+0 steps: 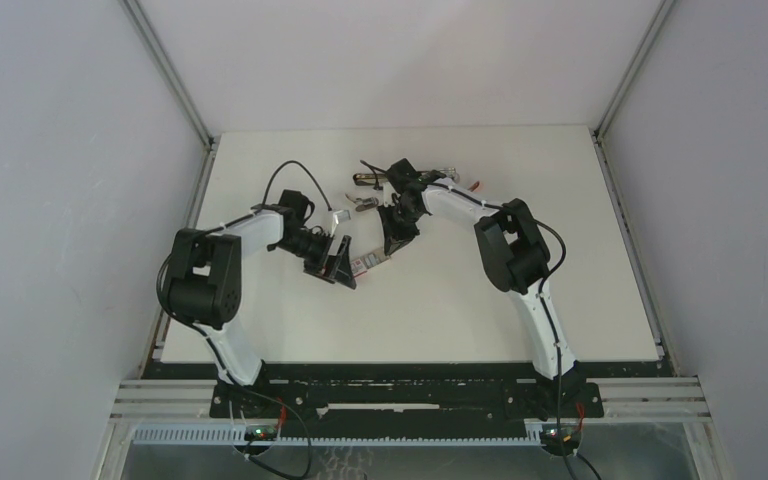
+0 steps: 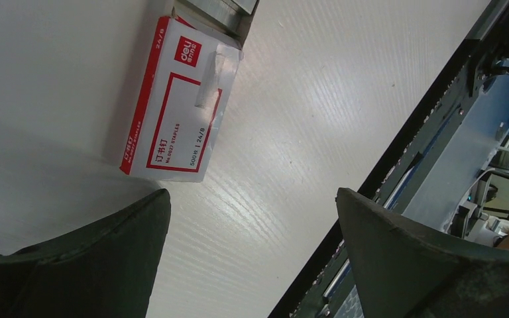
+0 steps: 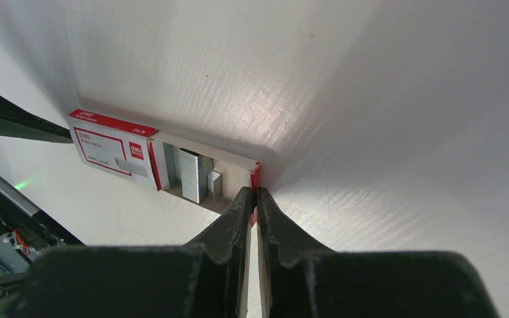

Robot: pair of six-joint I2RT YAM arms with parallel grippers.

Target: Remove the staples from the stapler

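Observation:
A red-and-white staple box (image 2: pixel 179 119) lies on the table, its inner tray (image 3: pixel 232 177) slid out toward the right and holding blocks of staples (image 3: pixel 192 173). My right gripper is shut on the end of that tray. My left gripper is open over the box's outer sleeve, with the sleeve just ahead of its fingertips and nothing between them. In the top view both wrists partly cover the box (image 1: pixel 370 261).
At the back of the table (image 1: pixel 540 320) lie a long stapler-like object (image 1: pixel 365 179) and a small metal item (image 1: pixel 365 205), partly hidden by my right arm. The front and right of the table are clear.

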